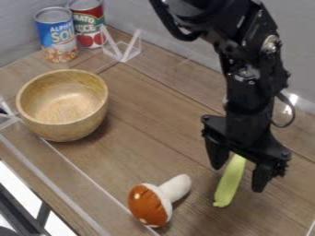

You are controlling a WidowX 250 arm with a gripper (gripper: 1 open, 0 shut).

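Observation:
My black gripper (240,168) is low over the right side of the table with its fingers apart, one on each side of a long yellow-green object (227,189) lying on the wood. The upper part of that object is partly hidden by the gripper; whether the fingers touch it I cannot tell. To the lower left lies a toy mushroom (151,205) with an orange cap and white stem, apart from the gripper.
A wooden bowl (63,103) stands on the left. Two cans (57,37) stand in the back left corner beside a wall (143,14). The middle of the table (142,120) is clear.

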